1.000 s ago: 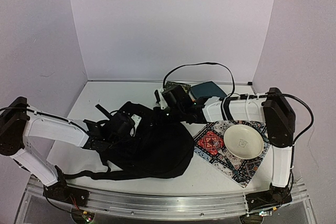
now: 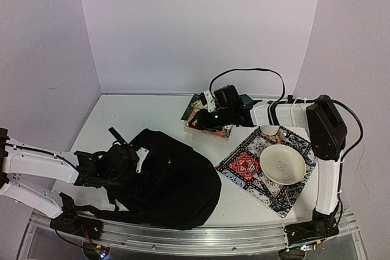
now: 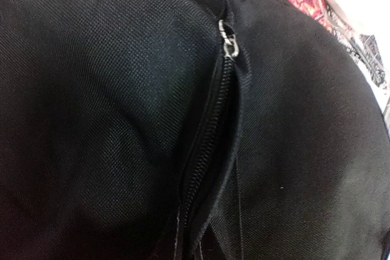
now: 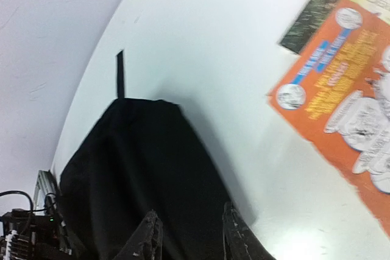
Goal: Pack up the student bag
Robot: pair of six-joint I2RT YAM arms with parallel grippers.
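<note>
The black bag (image 2: 186, 181) lies at the left front of the table. In the left wrist view its zipper (image 3: 210, 129) runs down the middle, with a metal slider (image 3: 228, 44) near the top. My left gripper (image 2: 139, 181) is down at the bag's left part; its fingertips are lost against the black cloth. Above the books at the back stands my right gripper, open, nothing between its fingers. An orange book (image 4: 341, 83) lies to its right in that wrist view, partly over a darker green-and-yellow one (image 4: 317, 16).
A patterned mat (image 2: 241, 165) at the right carries a white plate (image 2: 282, 178) and a cup (image 2: 269, 130), partly behind the right arm. A strap (image 2: 97, 212) trails along the front edge. Bare table shows at the back left.
My right gripper has moved right from over the bag to above the books, baring the orange one. The left gripper has shifted left and toward the front; the bag has moved frontward too.
</note>
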